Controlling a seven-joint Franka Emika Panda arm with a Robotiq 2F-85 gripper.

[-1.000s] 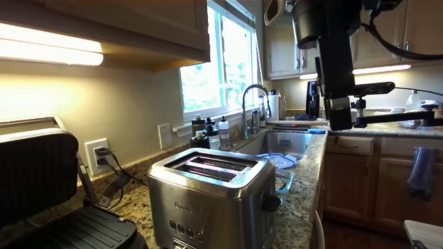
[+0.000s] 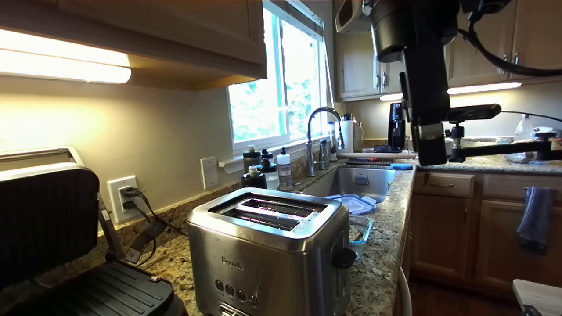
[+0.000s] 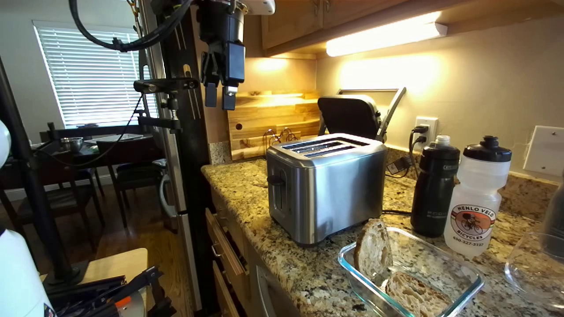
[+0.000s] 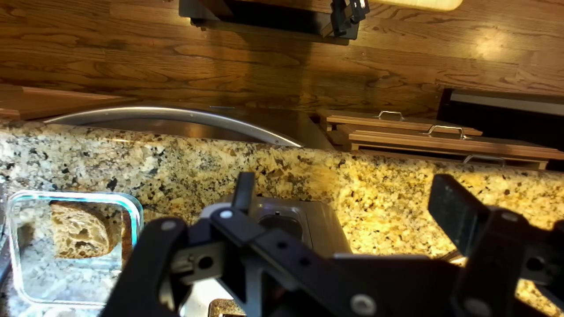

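A silver toaster (image 2: pixel 268 253) stands on the granite counter, its two top slots (image 3: pixel 333 147) facing up with no bread showing in them. Beside it is a glass container (image 3: pixel 423 248) holding a bread slice propped upright (image 3: pixel 373 248) and another lying lower (image 3: pixel 417 293). From above, in the wrist view, the container (image 4: pixel 74 196) sits left of the toaster (image 4: pixel 328 227). My gripper (image 3: pixel 219 100) hangs in the air, higher than the toaster and toward the counter's front side. Its fingers (image 4: pixel 457 211) are spread wide apart, with nothing between them.
Two bottles (image 3: pixel 436 190) (image 3: pixel 476 200) stand near the wall behind the container. An open grill press (image 2: pixel 47 226) is on the toaster's other side. Drawers (image 4: pixel 423 138) jut out under the counter edge. Granite beside the toaster (image 4: pixel 380 211) is clear.
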